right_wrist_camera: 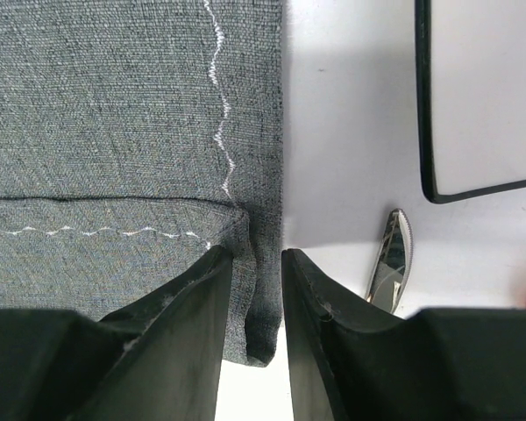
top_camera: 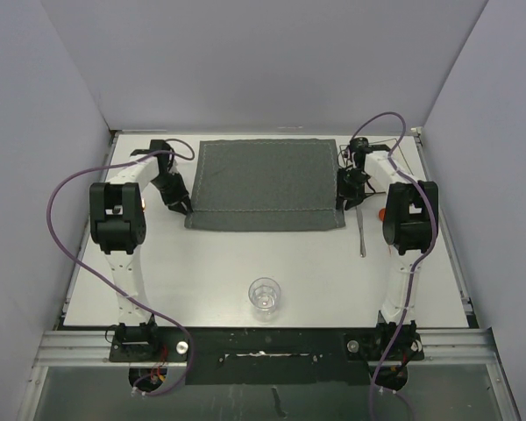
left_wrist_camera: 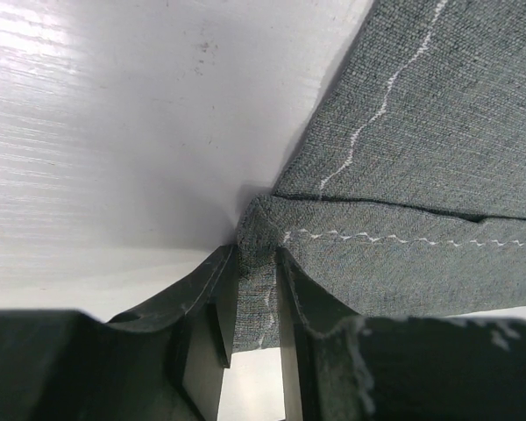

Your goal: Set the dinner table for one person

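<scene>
A grey cloth placemat (top_camera: 267, 171) lies at the back middle, its front edge folded over into a strip (top_camera: 263, 221). At the strip's left end is my left gripper (top_camera: 186, 210); in the left wrist view its fingers (left_wrist_camera: 212, 294) stand slightly apart around the folded corner (left_wrist_camera: 261, 232). My right gripper (top_camera: 343, 208) is at the other end. In the right wrist view, its parted fingertips (right_wrist_camera: 291, 267) straddle the mat's right edge, with the folded corner (right_wrist_camera: 238, 232) between them. A clear glass (top_camera: 265, 296) stands at the front middle.
A silver knife (top_camera: 361, 232) lies just right of the mat, close to my right fingers. Behind it is a dark-rimmed rack (top_camera: 403, 158). An orange-headed utensil (top_camera: 382, 214) is partly hidden by the right arm. The table (top_camera: 202, 272) is clear between mat and glass.
</scene>
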